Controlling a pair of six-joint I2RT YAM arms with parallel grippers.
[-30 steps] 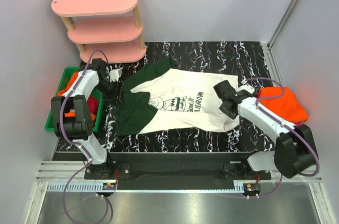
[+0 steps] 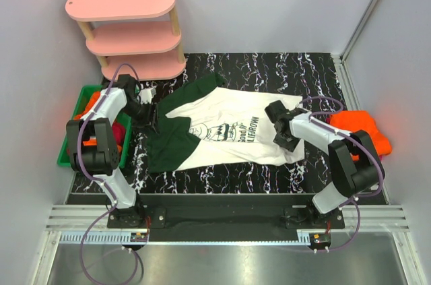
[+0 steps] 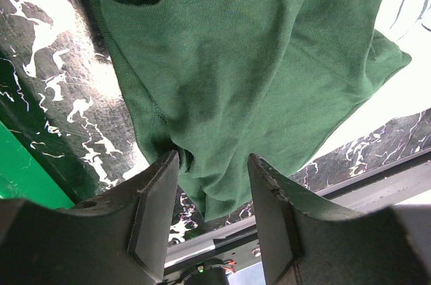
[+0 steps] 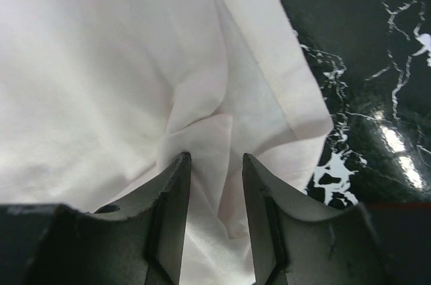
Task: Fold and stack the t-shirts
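A white t-shirt with dark green sleeves [image 2: 225,116] and a printed front lies spread on the dark marbled table. My left gripper [image 2: 155,125] hovers at the green end of the shirt; in the left wrist view its fingers [image 3: 153,214] stand apart over rumpled green cloth [image 3: 222,96], partly open. At the shirt's white right-hand end is my right gripper [image 2: 286,145]. In the right wrist view its fingers [image 4: 259,211] are parted above wrinkled white cloth [image 4: 195,143]; a raised fold lies between and beneath them, and no grip on it shows.
A green bin [image 2: 124,153] with orange cloth stands at the left, close to my left arm. Folded orange cloth [image 2: 363,130] lies at the right edge beside my right arm. A pink shelf [image 2: 128,36] stands at the back left. Bare table [image 2: 289,69] shows behind the shirt.
My right gripper has shifted a little left over the shirt's white end, and its arm has swung inward. The left arm and the shirt look the same.
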